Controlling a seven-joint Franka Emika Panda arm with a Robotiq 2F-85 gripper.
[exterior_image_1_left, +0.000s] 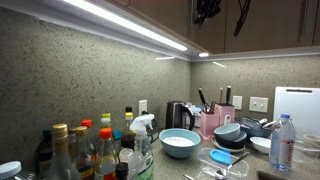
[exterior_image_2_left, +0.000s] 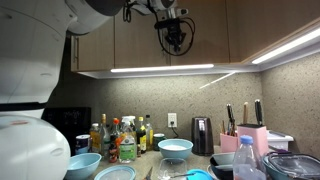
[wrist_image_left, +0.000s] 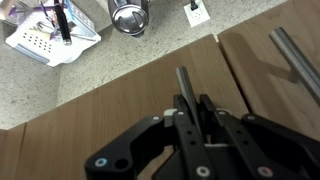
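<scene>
My gripper (exterior_image_2_left: 178, 36) is raised high in front of the wooden upper cabinet (exterior_image_2_left: 112, 40), far above the counter. At the top of exterior view 1, the dark gripper (exterior_image_1_left: 206, 10) is partly cut off by the frame. A narrow dark bar (wrist_image_left: 186, 88) rises from between the gripper's black parts in the wrist view; I cannot tell whether it is a finger or a door handle. Right of a door seam lies a separate metal handle (wrist_image_left: 296, 62). How far the fingers are apart is not clear, and no loose object shows in them.
Crowding the counter below are several bottles (exterior_image_1_left: 105, 152), a light blue bowl (exterior_image_1_left: 180, 143), a kettle (exterior_image_1_left: 180, 114), a pink knife block (exterior_image_1_left: 212, 121) and a clear water bottle (exterior_image_1_left: 283, 142). A lit strip (exterior_image_2_left: 160, 69) runs under the cabinet.
</scene>
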